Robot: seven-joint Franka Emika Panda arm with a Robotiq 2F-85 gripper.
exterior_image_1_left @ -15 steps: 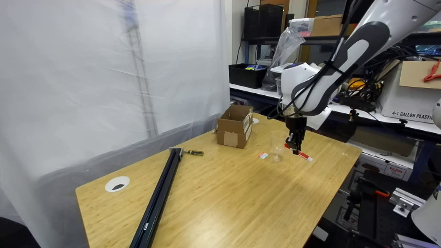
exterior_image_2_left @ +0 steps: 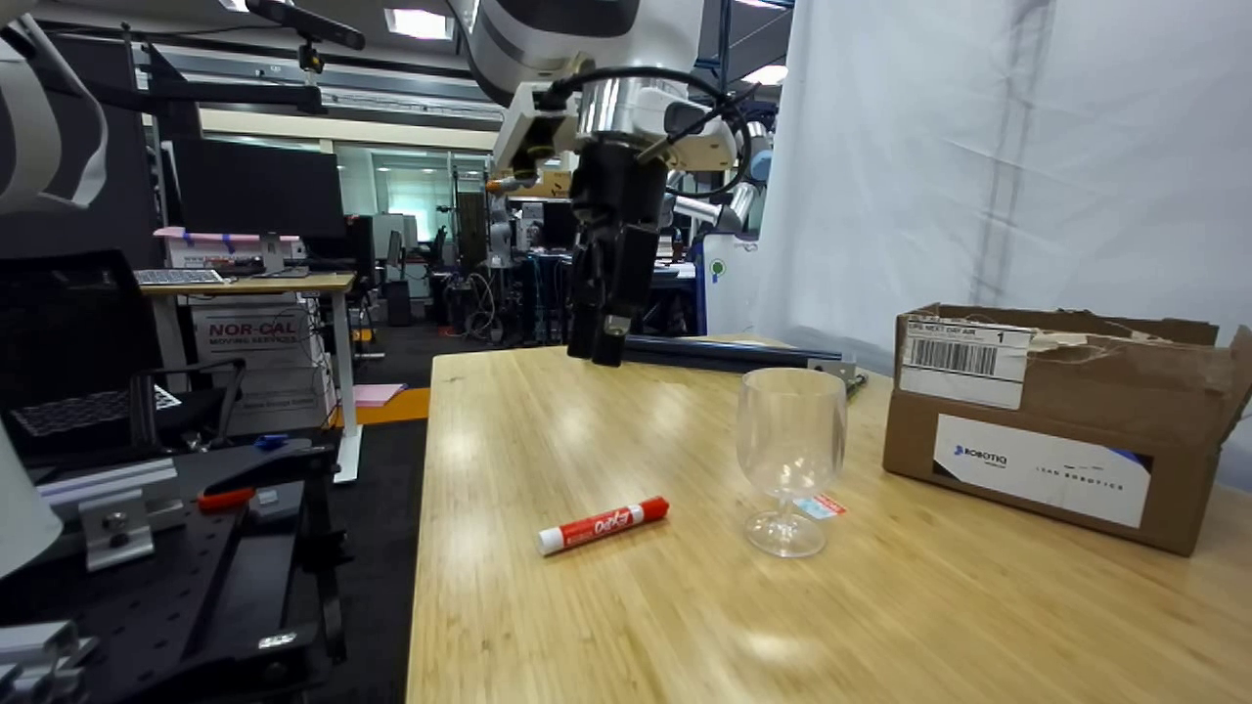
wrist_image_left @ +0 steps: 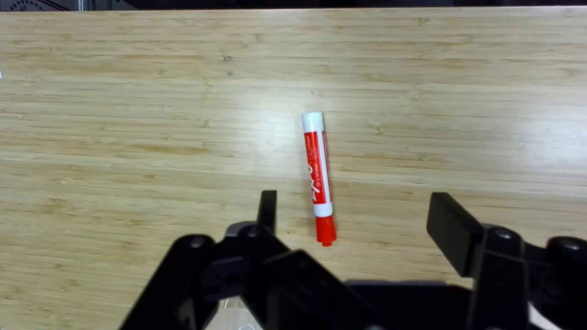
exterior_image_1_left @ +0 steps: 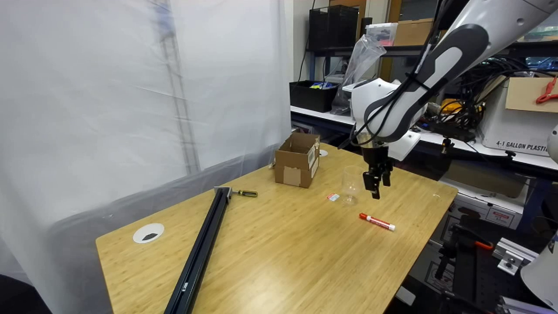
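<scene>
A red and white dry-erase marker (exterior_image_1_left: 377, 222) appears to lie on the wooden table, below my gripper (exterior_image_1_left: 381, 188) and clear of it. Bare air separates the marker (exterior_image_2_left: 604, 524) from the fingertips in exterior view 2. In the wrist view the fingers (wrist_image_left: 267, 211) stand wide apart, and my gripper is open with nothing held. The marker (wrist_image_left: 318, 178) shows whole there, its red cap toward the gripper and its white end pointing away. A clear stemmed glass (exterior_image_2_left: 791, 452) stands upright beside the marker.
An open cardboard box (exterior_image_2_left: 1045, 434) sits beyond the glass, and a small red and white label (exterior_image_1_left: 333, 196) lies by its foot. Farther off are a screwdriver (exterior_image_1_left: 246, 193) and a long black rail (exterior_image_1_left: 206, 246). Much of the table (exterior_image_1_left: 293, 251) is free.
A second ago the gripper was shut on the marker above the table. Its fingers have since parted, and the marker has dropped below them. The arm shifted only slightly.
</scene>
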